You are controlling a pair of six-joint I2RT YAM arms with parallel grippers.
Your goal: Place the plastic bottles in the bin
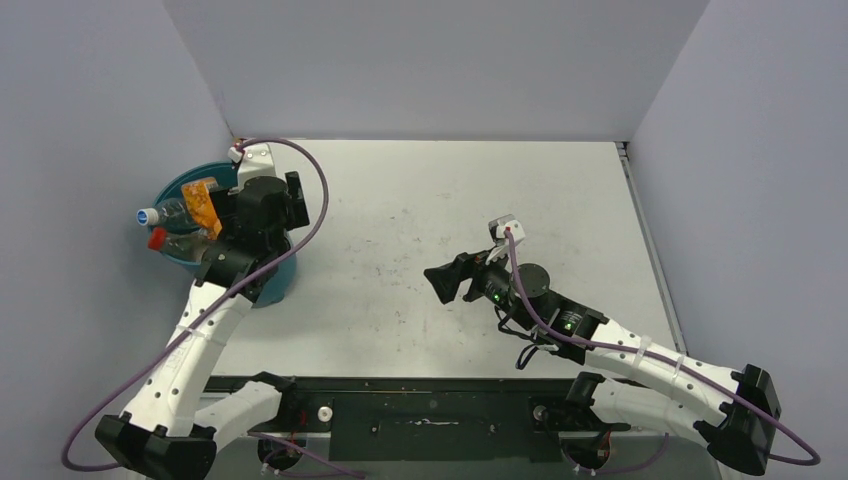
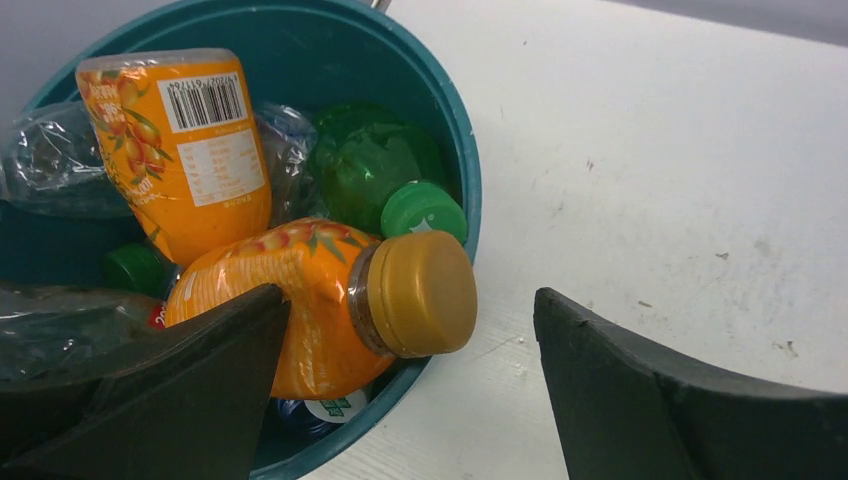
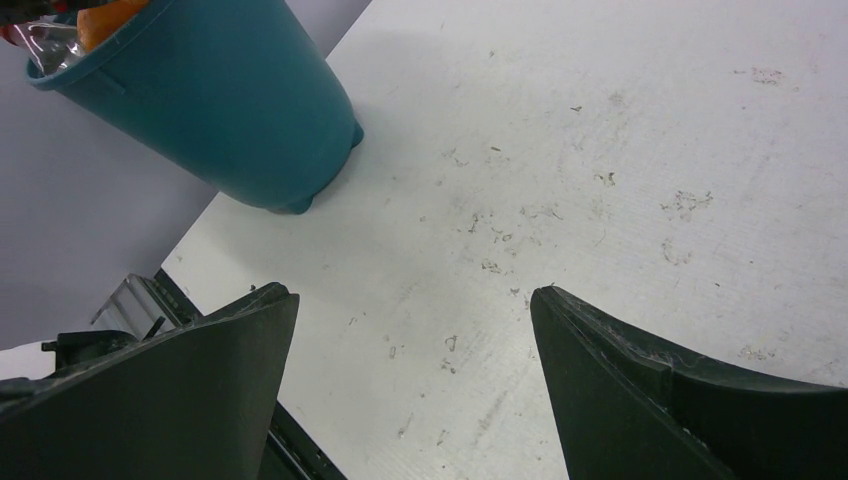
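The teal bin (image 3: 230, 110) at the table's left is full of plastic bottles: orange ones (image 2: 280, 290), green ones (image 2: 370, 170) and clear ones (image 1: 185, 245), some reaching over the rim in the top view. My left gripper is open over the bin, an orange bottle with a yellow cap lying below and between its fingers, not visibly held. My right gripper hangs open above the middle right of the table, nothing between its fingers.
The white tabletop (image 1: 400, 200) is bare apart from scuff marks, with free room across the middle and right. Grey walls stand at left, back and right.
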